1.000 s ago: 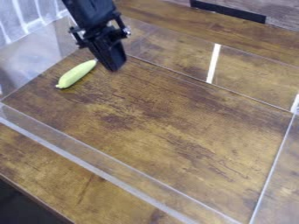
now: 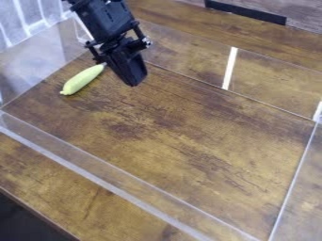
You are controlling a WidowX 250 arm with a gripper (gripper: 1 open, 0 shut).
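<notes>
A pale green elongated object (image 2: 81,80), like a small cucumber or corn, lies on the wooden surface (image 2: 176,141) inside a clear-walled enclosure, at the upper left. My black gripper (image 2: 128,68) hangs just right of it and above the surface, at the top of the view. Whether its fingers are open or shut is hard to make out; nothing is visible held in it.
Clear plastic walls (image 2: 113,188) border the work area on all sides. The middle and right of the enclosed surface are bare. A dark strip (image 2: 246,11) lies beyond the enclosure at the back.
Over the last second my gripper has shifted slightly and appears sharper now. The green object has not moved.
</notes>
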